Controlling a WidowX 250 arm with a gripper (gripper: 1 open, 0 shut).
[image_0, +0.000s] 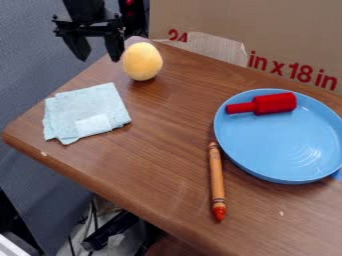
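My black gripper hangs at the top left of the camera view, its two fingers spread apart with nothing seen between them. To its right a yellow rounded object sits on the wooden table. A folded light blue cloth lies at the table's left. A blue plate on the right holds a red cylinder with a handle near its upper rim. An orange crayon lies left of the plate.
A cardboard box stands behind the table. Bare tabletop fills the middle. The table's left edge drops to a grey area with cables below.
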